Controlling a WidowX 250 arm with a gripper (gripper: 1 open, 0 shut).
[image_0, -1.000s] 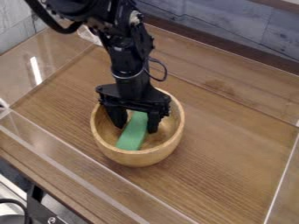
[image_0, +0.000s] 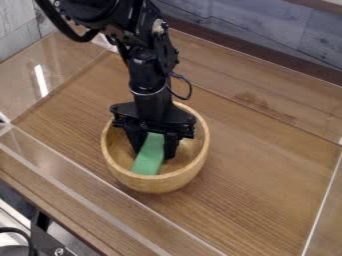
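Observation:
A tan bowl (image_0: 158, 178) sits on the wooden table in the middle of the view. Inside it lies a green elongated object (image_0: 147, 158). My black gripper (image_0: 154, 136) reaches down from above into the bowl, over the upper end of the green object, its fingers closed in around that end. The fingertips are partly hidden, so the exact contact with the object is hard to see.
The wooden table (image_0: 261, 170) is clear to the right of the bowl and at the left. A grey wall (image_0: 267, 25) runs along the back. A dark gap with a cable lies at the front left edge.
The gripper's fingers have drawn inward over the top of the green object, which now shows less of its upper end. The bowl stays in about the same place.

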